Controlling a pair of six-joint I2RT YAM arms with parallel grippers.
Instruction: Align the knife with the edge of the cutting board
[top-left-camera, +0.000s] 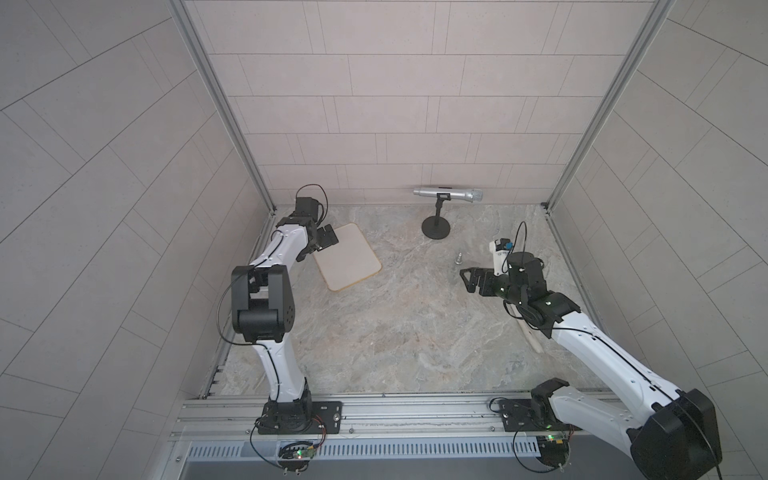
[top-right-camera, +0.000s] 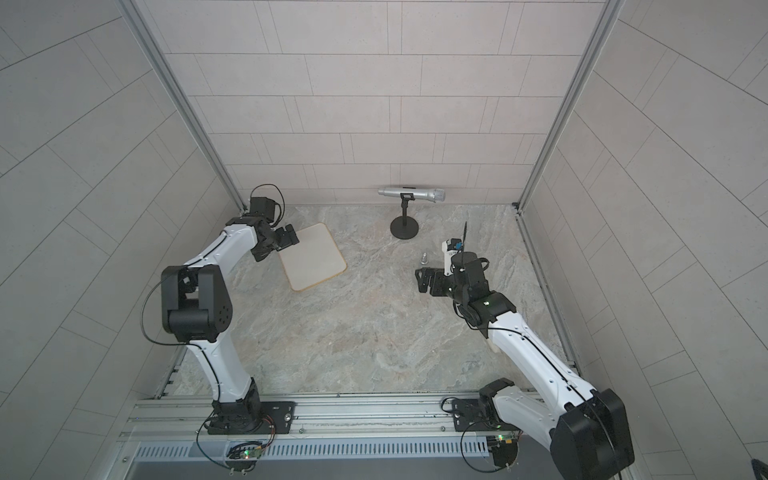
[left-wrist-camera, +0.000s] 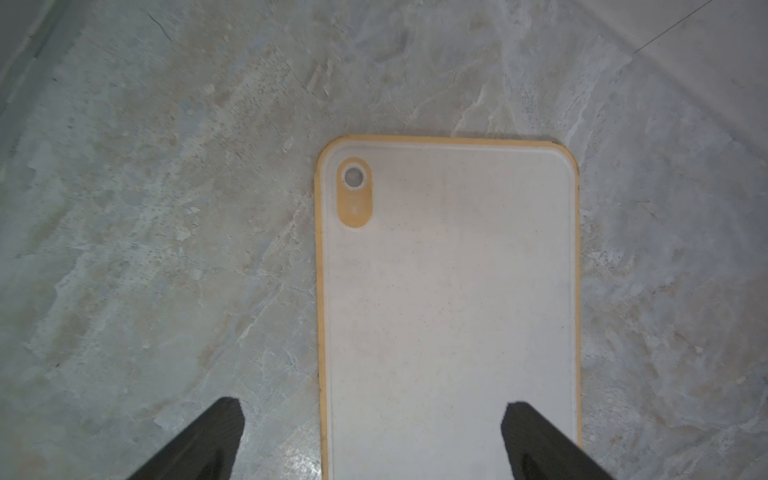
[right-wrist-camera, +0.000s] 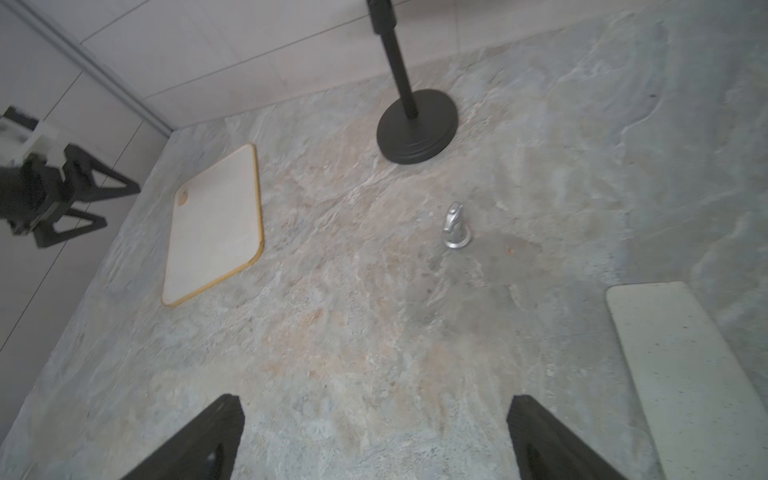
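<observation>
The pale cutting board (top-left-camera: 349, 257) with its tan rim lies flat at the left of the table. My left gripper hangs open above it in the left wrist view, nothing between its fingers. The knife, a cleaver with a broad pale blade (right-wrist-camera: 680, 352), lies on the table at the right. Its handle (top-left-camera: 530, 337) points toward the front edge, while my right arm covers much of the blade in the top left view. Open and empty, my right gripper is above the table to the left of the blade.
A silver microphone (top-left-camera: 448, 194) rests on a black stand (top-left-camera: 436, 228) at the back. One small metal piece (right-wrist-camera: 456, 226) stands upright near my right gripper. Between board and knife the table is clear.
</observation>
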